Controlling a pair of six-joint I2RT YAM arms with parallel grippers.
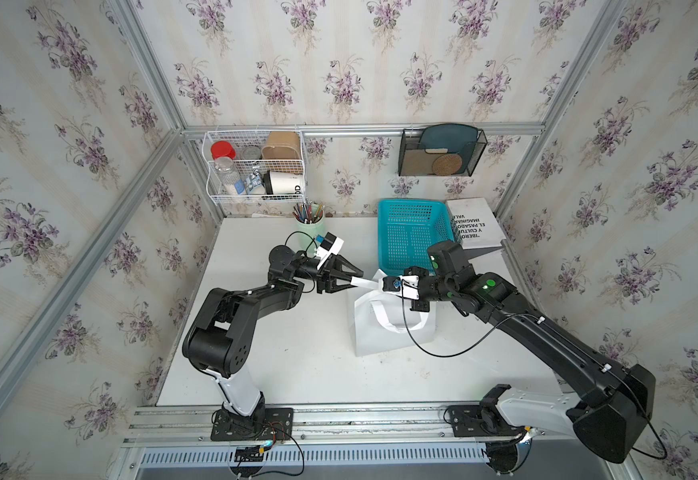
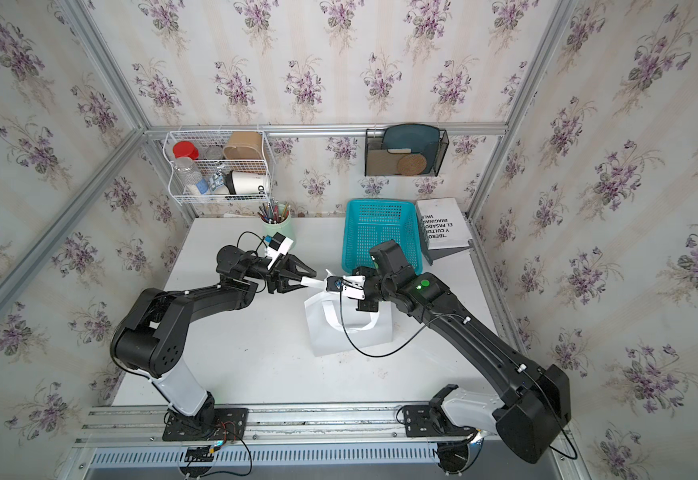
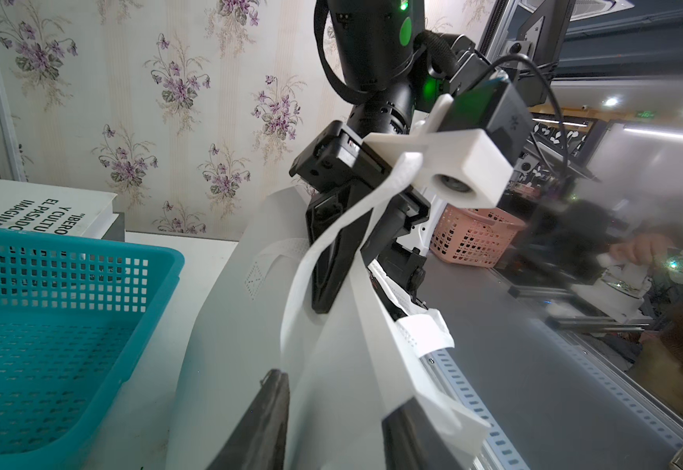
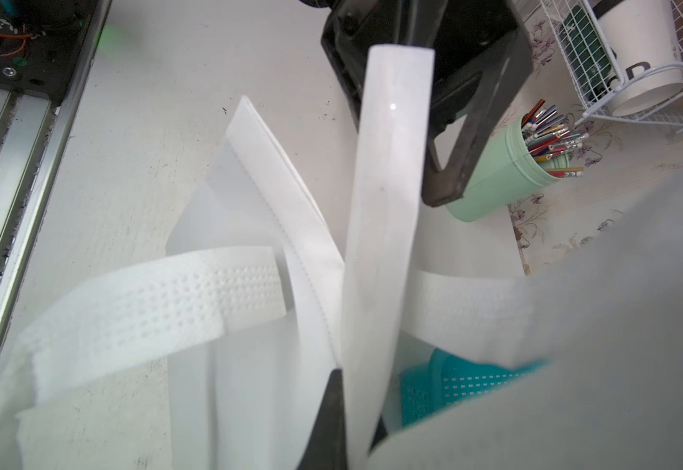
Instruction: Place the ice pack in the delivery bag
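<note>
The white delivery bag (image 1: 381, 336) stands upright at mid-table with its white handle (image 1: 403, 326) at the front. My left gripper (image 1: 354, 279) is at its left upper corner, still open. In the left wrist view, white bag material lies between my left fingers, apart from one another. My right gripper is shut at the bag's top edge, and a thin white strip of the bag (image 4: 384, 196) runs between its fingers. No ice pack can be made out in any view; the inside of the bag is hidden.
Behind the bag stands a teal basket (image 1: 383, 240), a book (image 1: 477, 224) to its right. A green pencil cup (image 1: 310, 230) is behind the left arm. The table's left and front are clear.
</note>
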